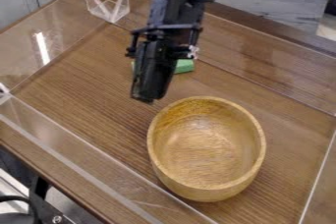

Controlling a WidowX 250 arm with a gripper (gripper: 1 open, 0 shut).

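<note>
My black gripper (pixel 149 83) hangs over the wooden table, left of and above a round wooden bowl (pixel 206 147); it looks shut, with nothing visible between its fingers. The bowl is empty. A green block (pixel 184 66) lies behind the gripper, partly hidden by the arm.
The table (pixel 79 90) is mostly clear at left and right. Clear plastic items stand at the back left (pixel 108 4) and left edge. A pale marbled board (pixel 262 7) lies along the back. A black cable sits at the front left corner.
</note>
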